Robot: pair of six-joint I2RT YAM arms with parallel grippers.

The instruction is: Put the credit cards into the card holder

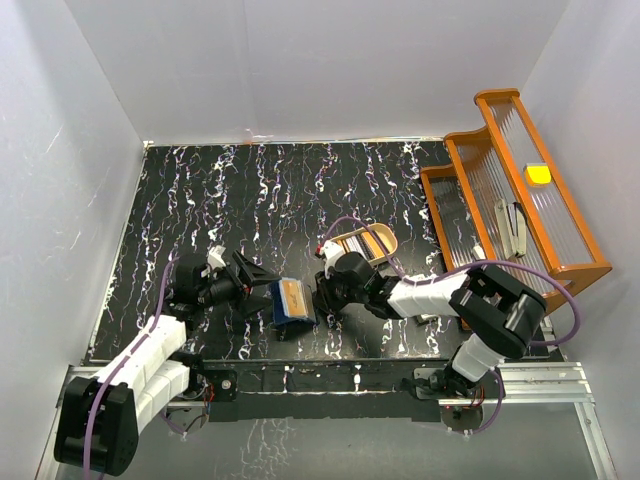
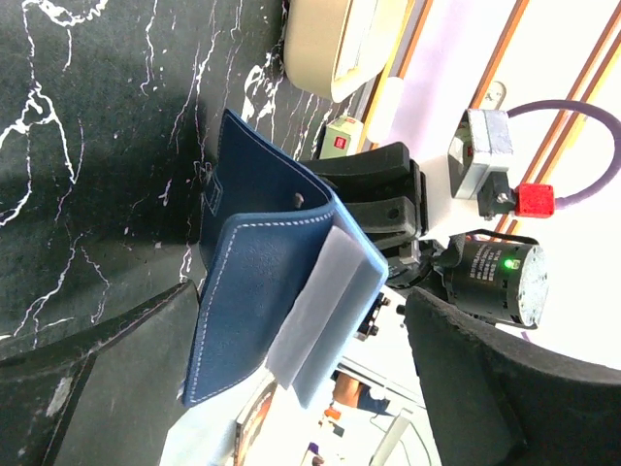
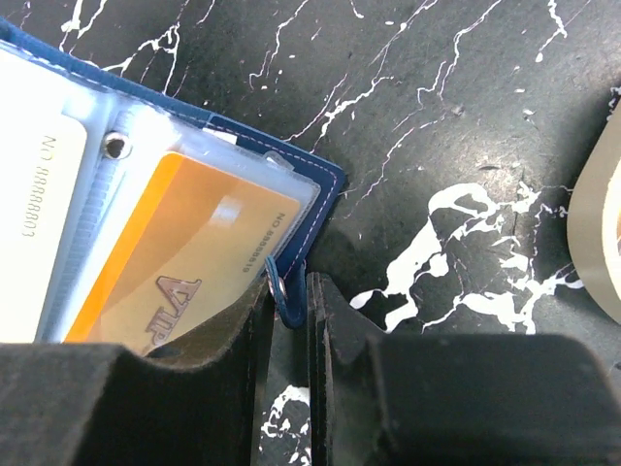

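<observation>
The blue card holder (image 1: 294,301) lies on the black marbled table between my grippers, with an orange card (image 3: 209,233) and a white card (image 3: 39,204) in clear sleeves. My right gripper is shut on the holder's edge. In the left wrist view the holder (image 2: 250,282) is bent, standing partly raised. My left gripper is open around it, its fingers on either side; whether they touch it is unclear.
A beige tray (image 1: 388,240) with cards sits behind the right gripper. An orange wooden shelf (image 1: 560,230) with a yellow block (image 1: 537,175) stands at the right. The back-left table is clear.
</observation>
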